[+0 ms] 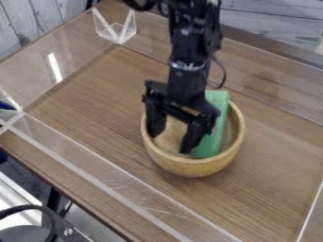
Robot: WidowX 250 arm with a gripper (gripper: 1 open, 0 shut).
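My black gripper (177, 128) is down at a tan wooden bowl (190, 166), its fingers open and spread across the inside of the bowl. A green elongated object (212, 108) stands in the right side of the bowl, partly hidden behind the gripper. The right fingertip is beside the green object; whether they touch I cannot tell.
The bowl rests on a wooden table (76, 95) with wide clear areas to the left and right. Black cables lie at the lower left edge, and a clear plastic V-shaped stand is near the top left.
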